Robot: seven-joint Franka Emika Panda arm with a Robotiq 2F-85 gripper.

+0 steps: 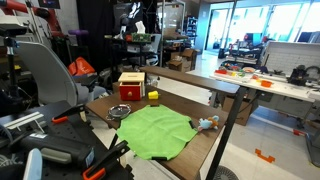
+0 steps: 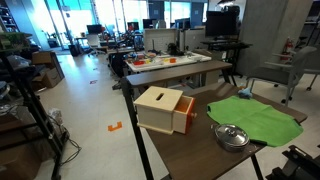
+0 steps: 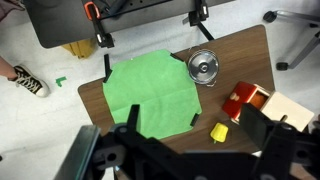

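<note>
In the wrist view my gripper stands open over the table, its dark fingers wide apart and nothing between them. A green cloth (image 3: pixel 150 92) lies spread flat on the dark tabletop below. Beside the cloth sits a round silver metal pot with a lid (image 3: pixel 203 67). A pale wooden box with red sides (image 3: pixel 285 110) stands near the table's end, and a small yellow block (image 3: pixel 219 132) lies close to it. On the far side of the cloth rests a small pale blue and orange toy (image 1: pixel 208 123). I cannot make out the gripper in the exterior views.
The brown tabletop (image 1: pixel 178 101) has bare wood between the yellow block and the toy. Black stand parts (image 1: pixel 65 150) fill the near left. Another long table (image 2: pixel 180 70) with several items stands behind, across open floor.
</note>
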